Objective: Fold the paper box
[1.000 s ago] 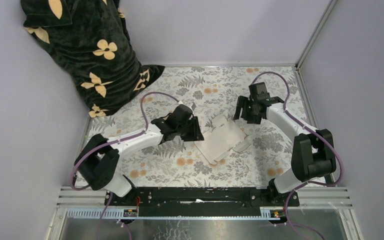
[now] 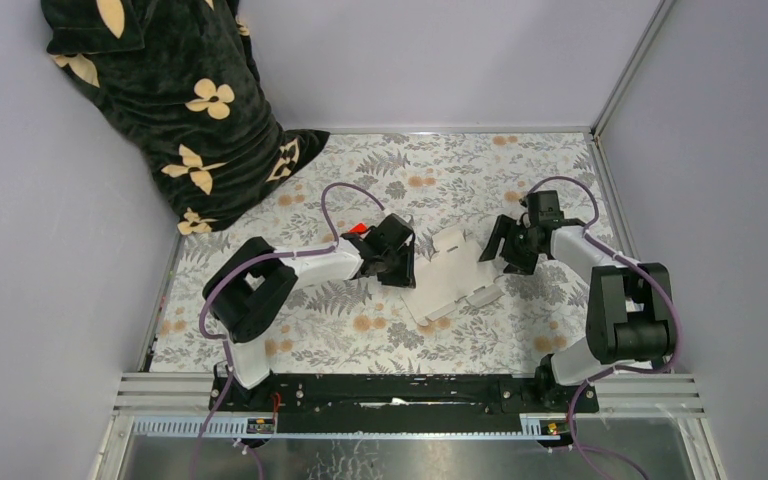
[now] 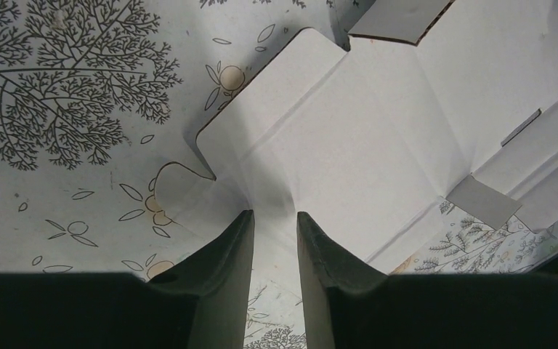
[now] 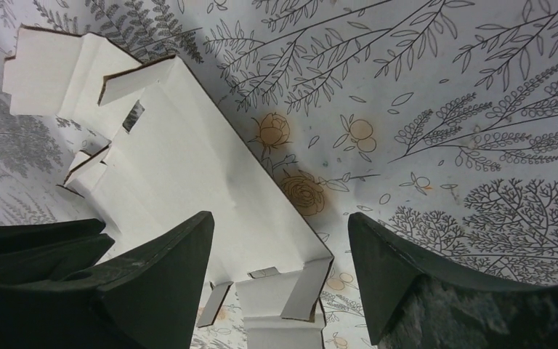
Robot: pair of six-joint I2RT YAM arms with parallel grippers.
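Observation:
The flattened white paper box (image 2: 450,275) lies at the middle right of the table, with creased panels and a few flaps standing up. My left gripper (image 2: 405,278) is at its left end; in the left wrist view its fingertips (image 3: 276,218) are low over a creased panel (image 3: 356,138), a narrow gap between them, and whether they pinch the card is unclear. My right gripper (image 2: 500,250) is open beside the box's right end, its fingers either side of the box's long edge (image 4: 276,185), nothing visibly held.
A dark green patterned cloth (image 2: 190,120) covers the back left. A small red object (image 2: 358,228) lies behind my left gripper. The patterned table (image 2: 360,340) is otherwise clear at the front and back.
My left gripper has moved right onto the box's left end. My right gripper has moved right and toward the front, to the box's right end.

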